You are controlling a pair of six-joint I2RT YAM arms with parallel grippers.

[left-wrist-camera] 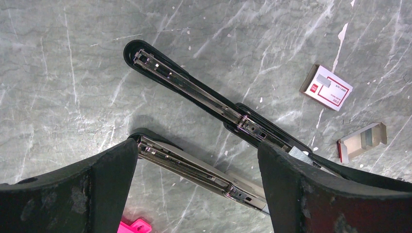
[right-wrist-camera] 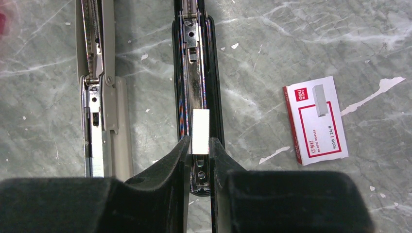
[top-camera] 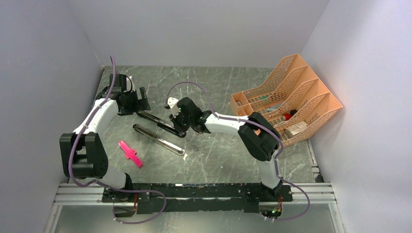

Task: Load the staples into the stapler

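Note:
The black stapler [right-wrist-camera: 214,97] lies opened out, its metal channel exposed. A silvery strip of staples [right-wrist-camera: 200,131] is at the channel's near end, between the fingertips of my right gripper. Those fingers flank the strip closely on both sides; whether they press on it I cannot tell. Over the far end of the black stapler, my left gripper is wide open and empty. A grey-beige stapler [right-wrist-camera: 121,126], also opened, lies parallel with staples [right-wrist-camera: 97,162] in its channel. The white and red staple box [right-wrist-camera: 318,124] bears a small printed picture of grey staples on top.
An open empty box part [left-wrist-camera: 364,141] rests near the staple box. The pink stapler [top-camera: 130,154] is at the front left. An orange compartment rack [top-camera: 286,99] takes up the right side. Bare grey table [top-camera: 218,160] shows at the front middle.

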